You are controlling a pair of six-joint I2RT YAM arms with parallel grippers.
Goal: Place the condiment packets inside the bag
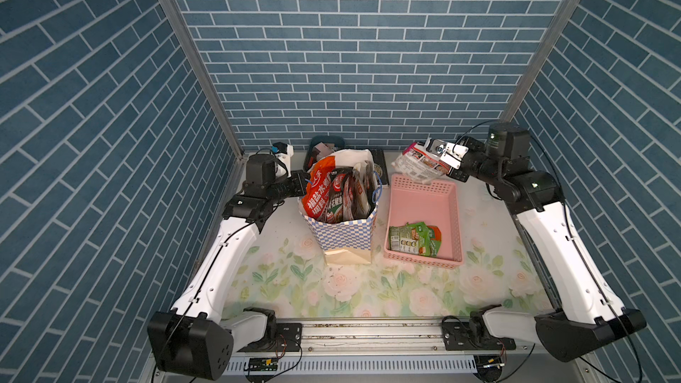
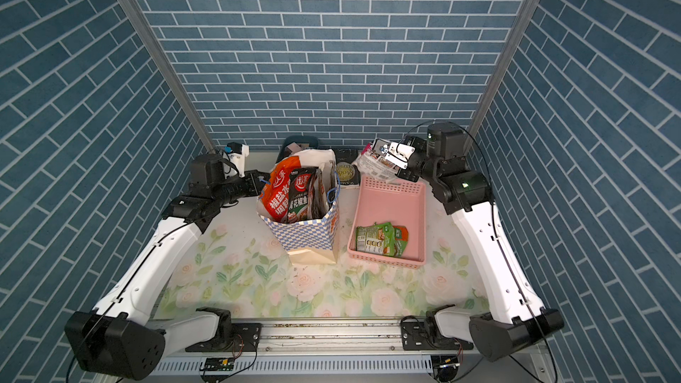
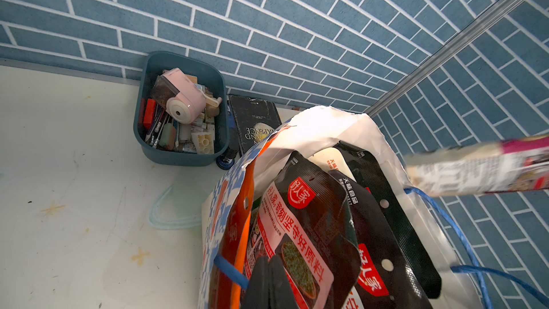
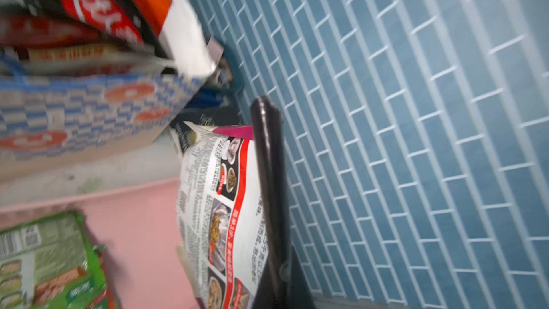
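The paper bag (image 1: 347,230), blue-and-white checked, stands upright with its mouth open and several packets in it, including an orange-red one (image 1: 317,191) and a black one (image 2: 301,198). At its left rim my left gripper has its fingers together beside the blue handle (image 3: 228,271); whether handle or rim is pinched is unclear. My right gripper (image 1: 448,156) is shut on a white condiment packet (image 4: 217,217) with a red stripe and magenta top, raised above the basket's far edge, right of the bag. Green packets (image 1: 405,239) and an orange one (image 1: 435,235) lie in the basket.
The pink basket (image 1: 460,227) is bare except for its near left part. Behind the bag stand a teal bin (image 3: 145,143) of small items and a black book (image 3: 251,117). The table (image 1: 340,290) is clear in front.
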